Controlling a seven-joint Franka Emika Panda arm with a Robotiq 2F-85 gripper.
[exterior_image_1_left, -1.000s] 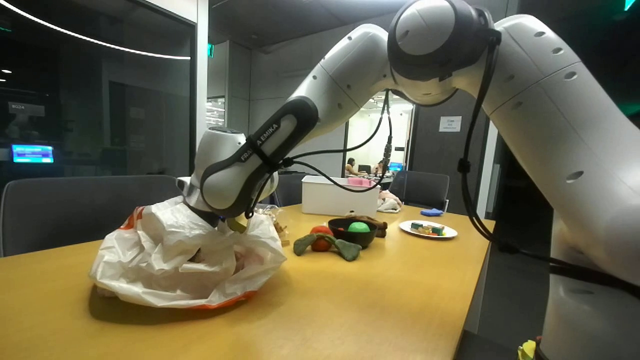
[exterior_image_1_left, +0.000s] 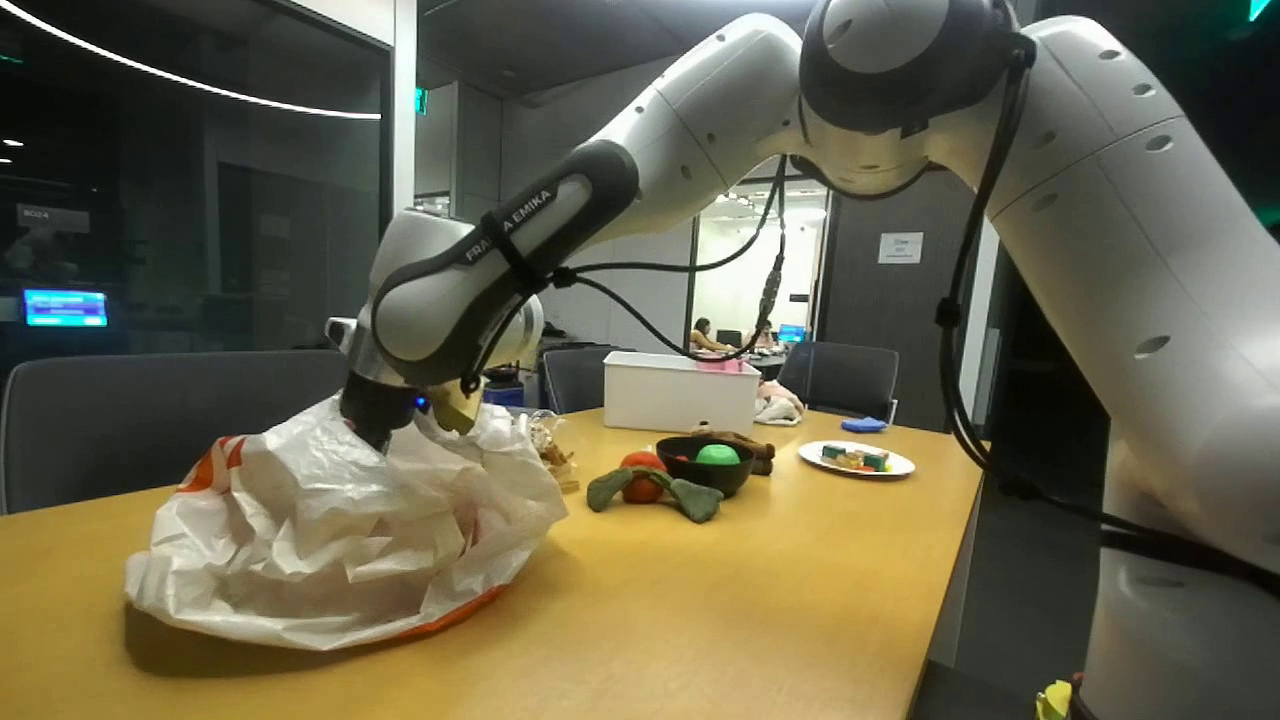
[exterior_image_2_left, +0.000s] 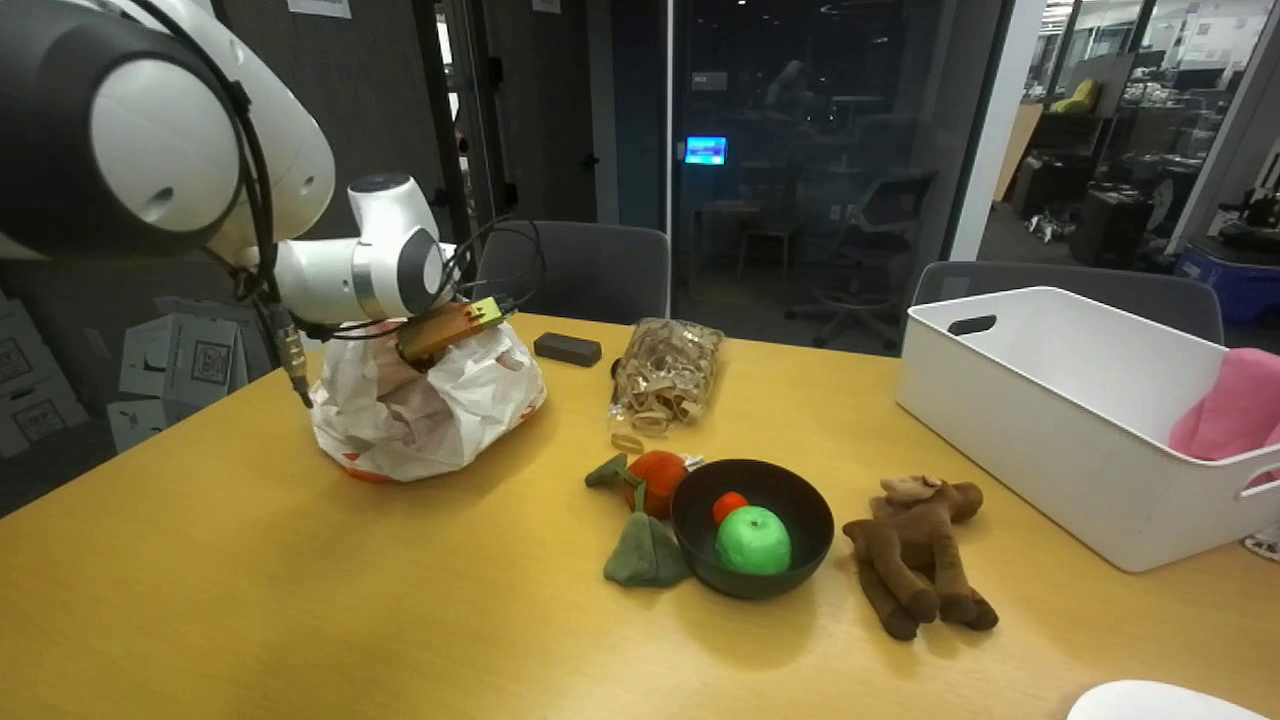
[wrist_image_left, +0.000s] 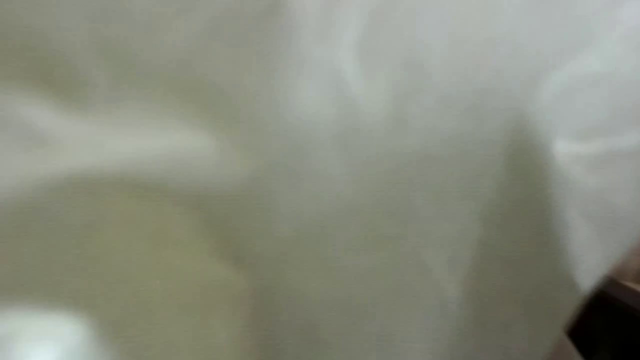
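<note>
A crumpled white plastic bag (exterior_image_1_left: 348, 528) with orange markings lies on its side at the table's left in exterior view 1. My gripper (exterior_image_1_left: 374, 414) reaches down into the bag, and its fingertips are hidden by the plastic. From the other side, the bag (exterior_image_2_left: 432, 402) bunches around the gripper, below its yellow-brown part (exterior_image_2_left: 450, 330). Blurred pale plastic (wrist_image_left: 360, 180) fills the wrist view, with only a dark edge in the lower right corner. What lies between the fingers, or inside the bag, cannot be made out.
Beyond the bag are a dark block (exterior_image_2_left: 567, 349), a clear packet (exterior_image_2_left: 668, 372), a black bowl (exterior_image_2_left: 686, 528) with a green fruit, a brown plush (exterior_image_2_left: 918, 552) and a white bin (exterior_image_2_left: 1032, 420). A white plate (exterior_image_1_left: 894, 466) lies further right. The front table is clear.
The arm's wrist has moved left and higher in exterior view 1. The bag has shifted left and nearer the camera along with it. The other objects have stayed put.
</note>
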